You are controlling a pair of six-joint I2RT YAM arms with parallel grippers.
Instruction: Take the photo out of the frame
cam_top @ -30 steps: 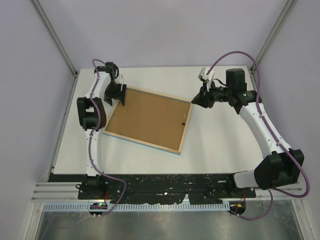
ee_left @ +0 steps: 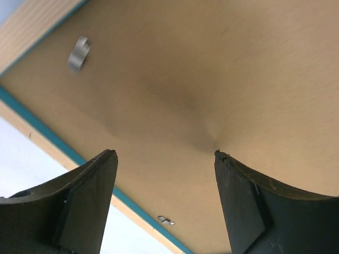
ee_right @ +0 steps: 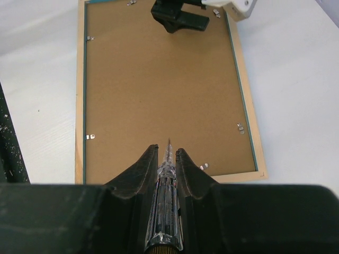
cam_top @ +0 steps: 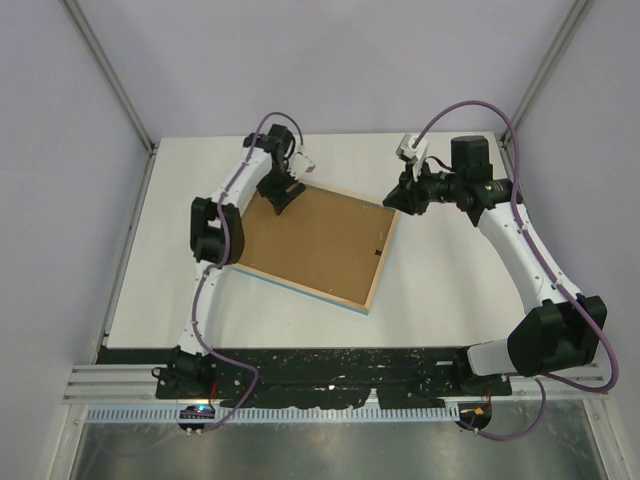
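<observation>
The picture frame lies with its brown backing board (cam_top: pixel 315 245) facing up, so the photo is out of sight. Light wood edges with a blue-green inner line surround the board. Over the board's upper left part is my left gripper, its fingers apart and nothing between them. Small metal clips (ee_left: pixel 79 54) sit along the border. At the frame's upper right corner, my right gripper is shut on a slim clear pointed tool (ee_right: pixel 164 211). Its tip appears over the backing; contact cannot be told.
White table (cam_top: pixel 455 280) surrounds the frame, with free room in front and to the right. The left arm (cam_top: pixel 215 240) reaches across the frame's left side. A dark mark (cam_top: pixel 378 252) shows near the frame's right edge.
My left gripper has moved right from the frame's left edge to further over the board. The frame has slid a little to the right. The right arm has stayed still.
</observation>
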